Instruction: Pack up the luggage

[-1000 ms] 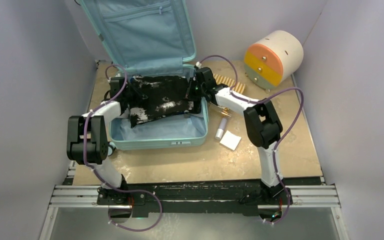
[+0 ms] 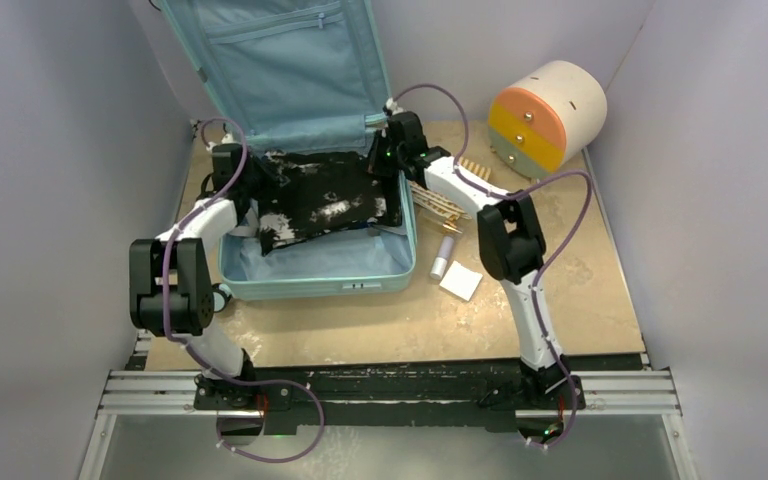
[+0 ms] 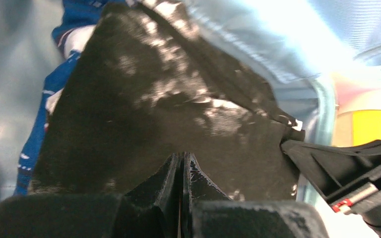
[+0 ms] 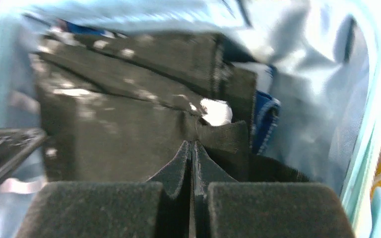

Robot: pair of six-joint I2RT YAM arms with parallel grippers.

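Note:
An open light-blue suitcase [image 2: 310, 287] holds a folded black cloth with white mottling [image 2: 325, 195]. In the left wrist view, blue patterned fabric [image 3: 32, 144] peeks from under the cloth [image 3: 129, 124]. My left gripper [image 2: 258, 170] is shut, fingertips together, above the cloth's left part [image 3: 182, 157]. My right gripper [image 2: 380, 160] is also shut, at the cloth's upper right corner by the suitcase wall, its fingertips [image 4: 183, 153] together in the right wrist view. Whether either pinches any cloth is not visible.
A striped drum-shaped drawer box [image 2: 550, 115] stands at the back right. A yellow-and-white striped cloth [image 2: 440, 210], a white tube [image 2: 442, 258] and a white square [image 2: 460, 281] lie right of the suitcase. The front table strip is mostly clear.
The right arm rose back and has now moved left toward the cloth's corner. The left arm shifted slightly. The cloth looks much the same.

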